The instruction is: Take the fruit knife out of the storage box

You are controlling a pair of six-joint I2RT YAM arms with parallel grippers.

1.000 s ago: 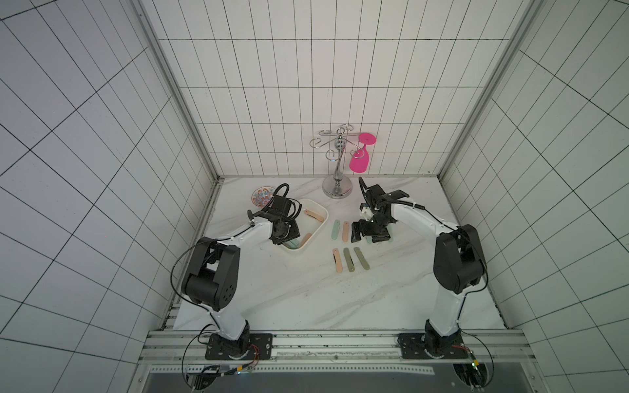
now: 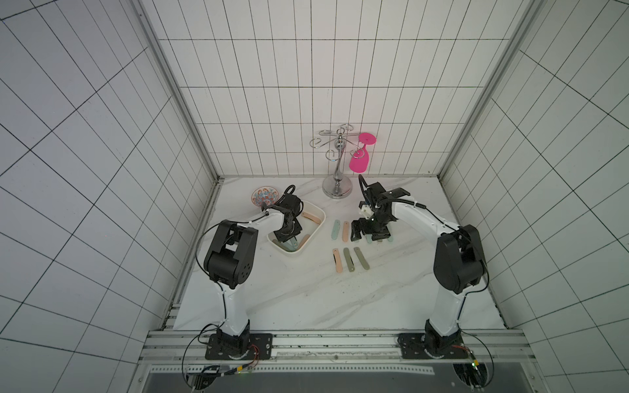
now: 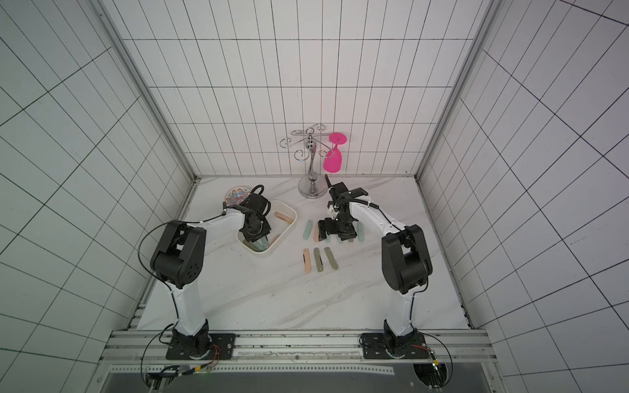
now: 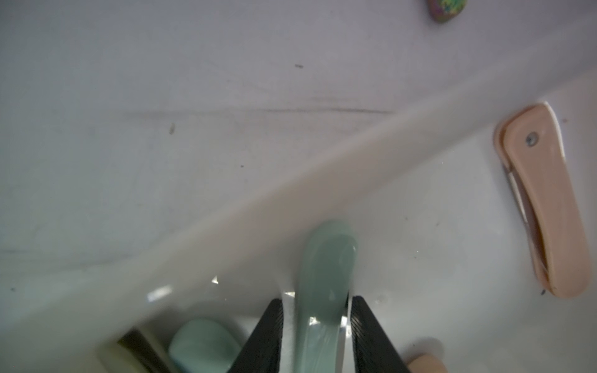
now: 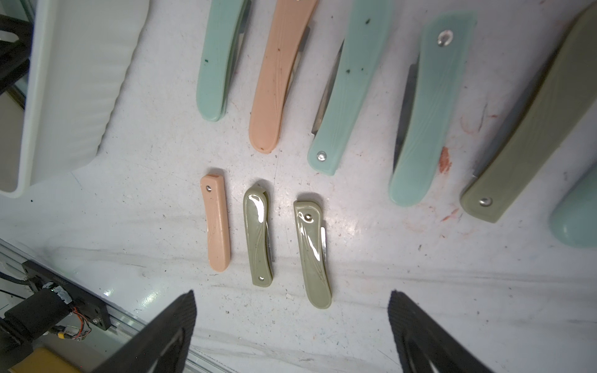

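Note:
A white storage box (image 2: pixel 318 230) holds folded fruit knives: a peach one (image 4: pixel 553 205) at the right of the left wrist view, a mint one (image 4: pixel 326 261) in the middle, others partly visible. My left gripper is down in the box, its fingers part open on either side of the mint knife; whether they touch it I cannot tell. My right gripper hangs open above several folded knives on the counter to the box's right.
A chrome stand (image 2: pixel 338 186) with a pink glass (image 2: pixel 359 160) stands at the back. A patterned dish (image 2: pixel 264 194) lies behind the box. The front counter (image 2: pixel 295 294) is clear.
My left arm has shifted slightly to the right and raised its elbow over the box; the box has moved slightly. The right arm is nearly still.

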